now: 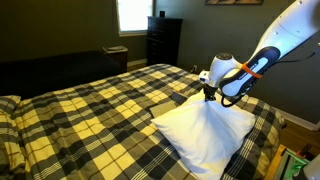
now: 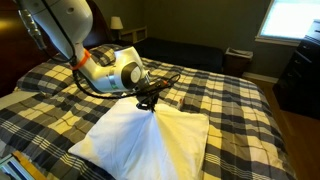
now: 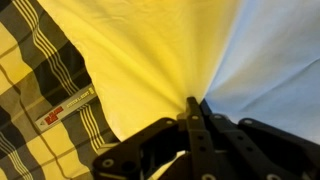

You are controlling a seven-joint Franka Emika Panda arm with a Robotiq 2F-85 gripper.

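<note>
A large white cloth (image 1: 205, 128) lies spread over the plaid bedcover, one part of it drawn up into a peak. At that peak my gripper (image 1: 209, 96) is shut on the cloth. Folds run down from the fingertips in exterior view 2, where the gripper (image 2: 152, 107) stands above the bed and the cloth (image 2: 150, 145) drapes below it. Seen from the wrist, creases in the cloth (image 3: 150, 60), tinted yellow on one side and bluish on the other, converge at the closed gripper. The pinched edge itself is hard to make out.
A white marker-like object with red print (image 3: 67, 108) lies on the plaid bedcover (image 1: 90, 120) beside the cloth. A small dark object (image 1: 180, 98) rests farther back. The broad left part of the bed is clear in exterior view 1.
</note>
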